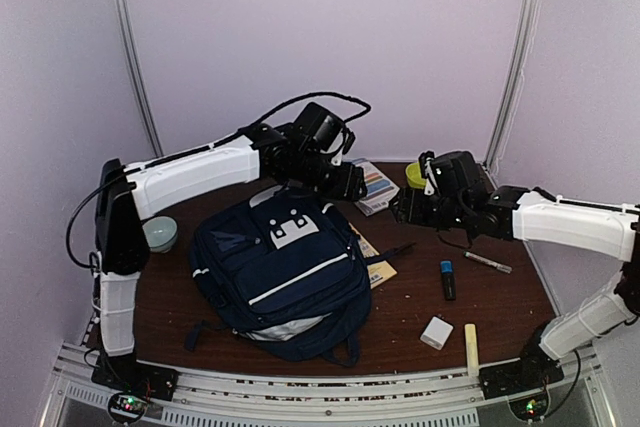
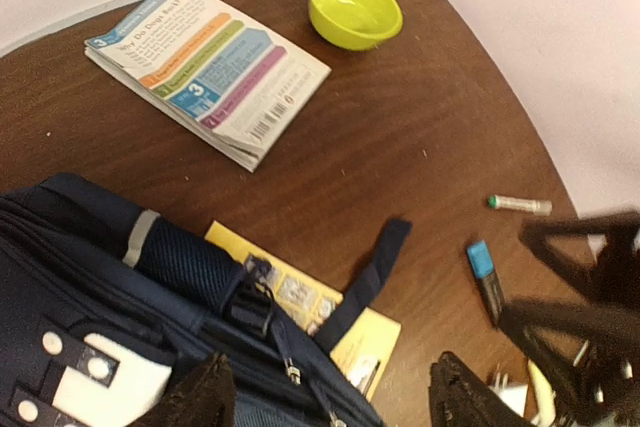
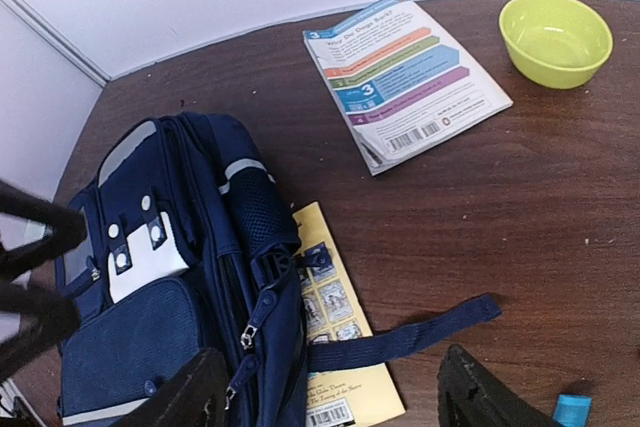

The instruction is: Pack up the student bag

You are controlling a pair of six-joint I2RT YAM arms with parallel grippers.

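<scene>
A navy backpack (image 1: 270, 277) with white trim lies on the left and middle of the dark table (image 1: 160, 317), a yellow booklet (image 3: 350, 392) partly under it. Behind it lies a striped-cover book (image 2: 220, 67). My left gripper (image 1: 348, 183) hangs high above the backpack's top right, near the book, its fingers apart with nothing between. My right gripper (image 1: 410, 205) is raised right of the backpack, open and empty. On the right lie a blue-capped black marker (image 1: 447, 282), a green-tipped pen (image 2: 520, 204), a white block (image 1: 436, 333) and a pale yellow stick (image 1: 471, 347).
A lime bowl (image 3: 553, 47) stands at the back right, a pale bowl (image 1: 161, 234) at the left. Bare table shows between book, bowl and marker. Walls enclose the back and sides.
</scene>
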